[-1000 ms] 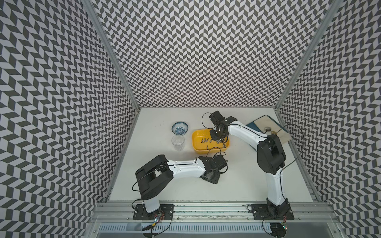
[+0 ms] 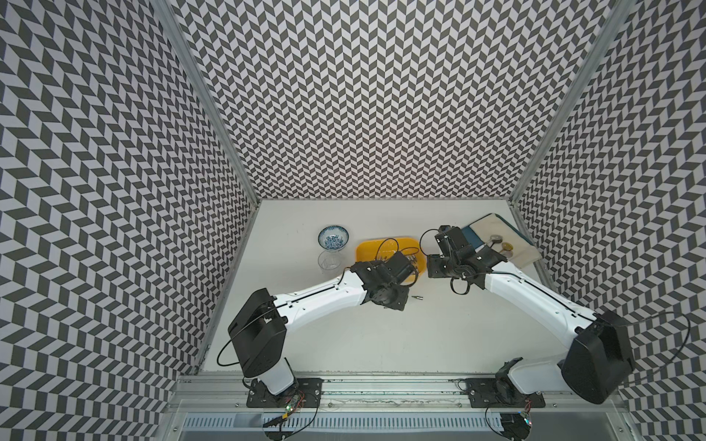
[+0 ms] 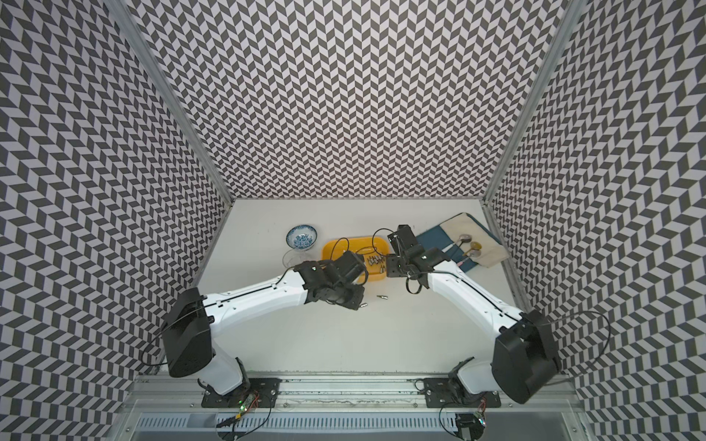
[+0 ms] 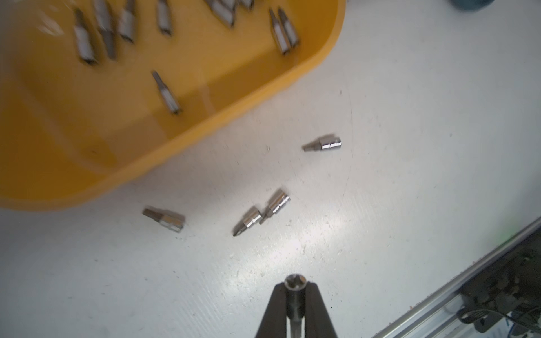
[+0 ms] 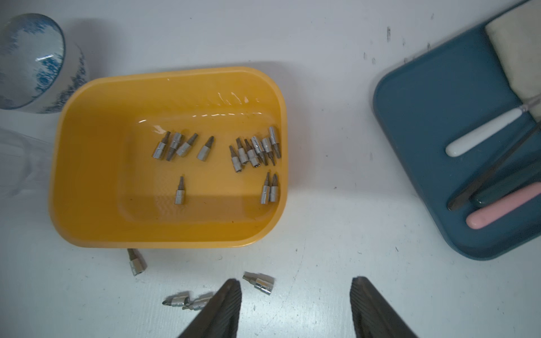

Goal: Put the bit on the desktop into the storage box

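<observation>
Pinched upright between the fingertips of my left gripper is a small metal bit [image 4: 295, 281], raised clear of the desk. The yellow storage box [image 5: 169, 239] lies ahead of it, with several bits lying flat inside. On the white desk in front of the box are more loose bits: one bit [image 4: 164, 219], a touching pair with a pointed bit [image 4: 248, 222] and a second bit [image 4: 276, 203], and another bit [image 4: 323, 144] farther right. My right gripper stands open above the desk at the box's right side, nothing between its fingers.
A blue-and-white bowl [image 5: 48, 67] and a clear cup [image 5: 22, 163] stand left of the box. To the right lies a dark blue tray [image 5: 417, 163] with handled utensils and a cloth. The front of the desk is bare.
My left gripper has moved toward the box. My right gripper has left the space over the box, moved right and toward the front, and opened wider.
</observation>
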